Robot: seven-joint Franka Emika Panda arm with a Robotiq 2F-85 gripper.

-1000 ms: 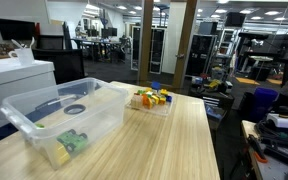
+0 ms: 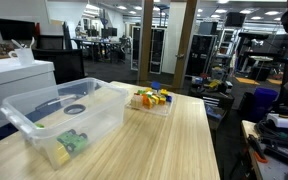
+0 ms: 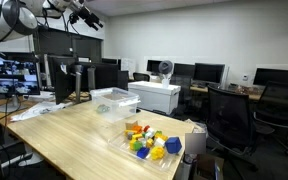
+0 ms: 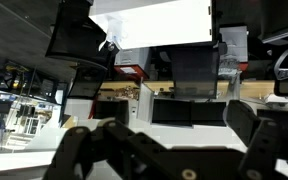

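Observation:
In the wrist view my gripper stands open, its two dark fingers wide apart with nothing between them. Exterior view 2 shows the gripper (image 3: 87, 18) raised high above the table, far from everything on it. A clear plastic bin (image 2: 69, 115) rests on the table with a few greenish and yellowish items inside, blurred by its wall. Farther along sits a shallow clear tray (image 3: 162, 162) filled with several colored blocks (image 3: 149, 138), in yellow, orange, green, blue and white.
The wooden table (image 2: 164, 145) is bare across its middle and front. A white cabinet (image 3: 156, 95) stands behind it. Office chairs (image 3: 232, 115) and monitors (image 3: 214, 72) fill the room beyond.
The dark arm part at the upper right edge of exterior view 1 has shifted and shows a little differently. The bin, tray and blocks have stayed put.

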